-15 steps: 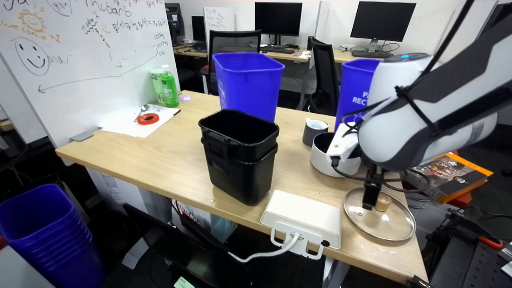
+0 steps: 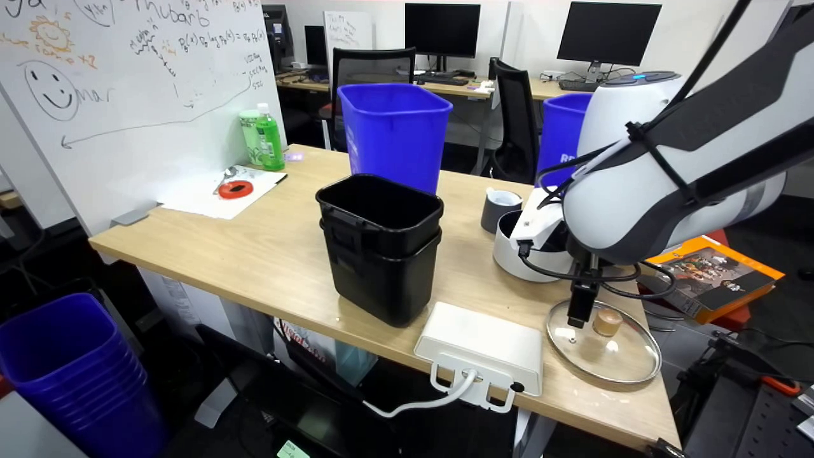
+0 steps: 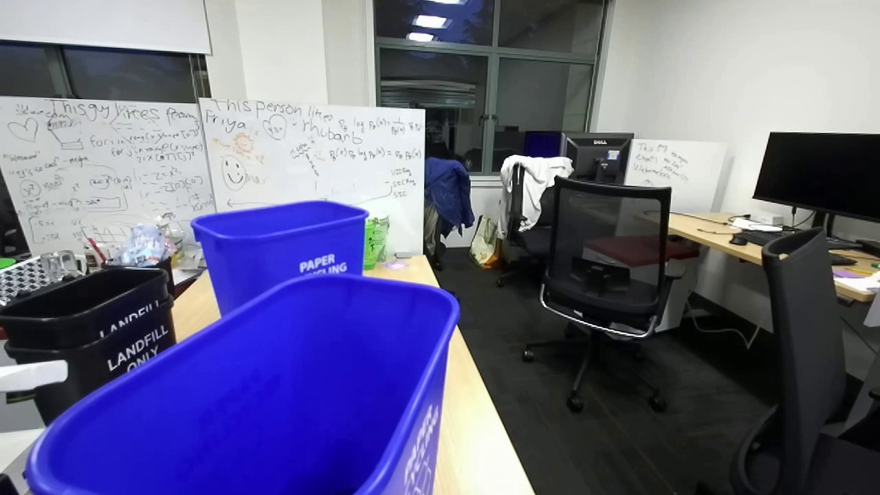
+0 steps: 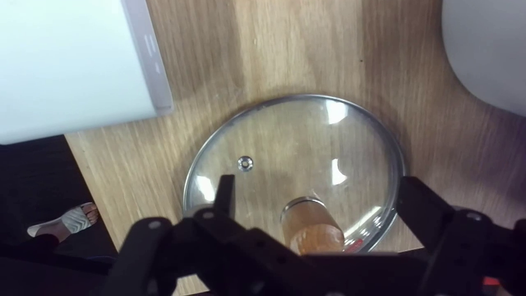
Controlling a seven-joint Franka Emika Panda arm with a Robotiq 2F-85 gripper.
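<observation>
A round glass lid [image 4: 296, 143] with a metal rim and a wooden knob [image 4: 315, 229] lies flat on the table, knob up. My gripper stands open above it, its fingers spread wide with nothing held. In the wrist view the knob shows low between the fingers, partly covered by the gripper's body. From the first exterior view, the gripper [image 2: 581, 317] hangs over the lid [image 2: 572, 353], just left of the knob [image 2: 607, 321]. A white pot [image 2: 526, 259] sits behind, partly hidden by the arm.
Left of the lid, a white box [image 2: 481, 343] with a cable sits at the table's front edge. Black bins [image 2: 381, 267] and a blue bin [image 2: 393, 137] stand farther left. A dark grey cup [image 2: 500, 210] is near the pot. Paper, a red ring and a green bottle lie on the table [image 2: 252, 236] at the left.
The arm and gripper have shifted slightly to the left and a little higher in the first exterior view. The lid, pot and bins have stayed in place.
</observation>
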